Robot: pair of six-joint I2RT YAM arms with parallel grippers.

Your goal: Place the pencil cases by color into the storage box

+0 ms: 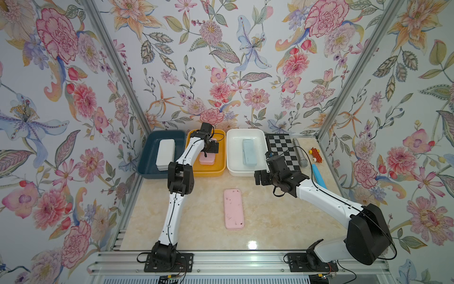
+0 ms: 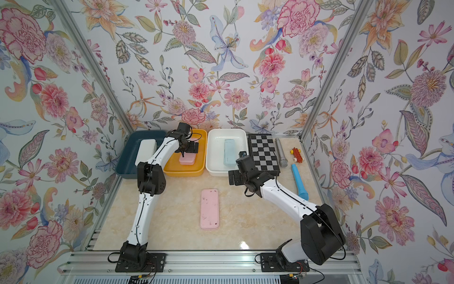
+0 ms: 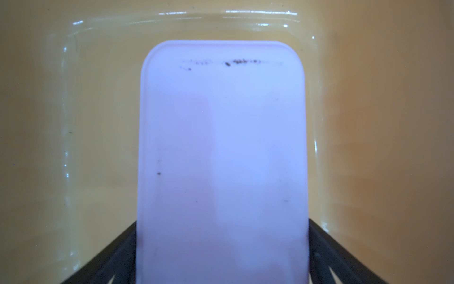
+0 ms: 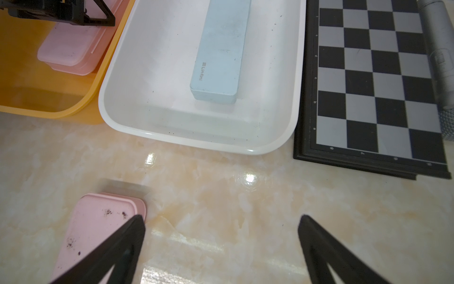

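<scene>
Inside the orange box (image 1: pixel 220 166) lies a pink pencil case (image 3: pixel 222 142), seen from above in the left wrist view with dark marks near its far end. My left gripper (image 1: pixel 211 147) is over it. Its dark fingers (image 3: pixel 124 253) flank the case on both long sides; the case hides their inner faces, so whether they grip it is unclear. Another pink pencil case (image 1: pixel 233 208) lies on the table. The white box (image 1: pixel 229 161) holds a light blue case (image 1: pixel 249 151), the dark blue box (image 1: pixel 144 158) a white case (image 1: pixel 165 153). Open and empty, my right gripper hovers before the white box.
At the right stand a chessboard (image 1: pixel 282 146), a grey microphone-like object (image 1: pixel 299 153), a small red toy (image 1: pixel 315 154) and a blue tube-shaped item (image 1: pixel 318 176). The table's front left and front right are clear.
</scene>
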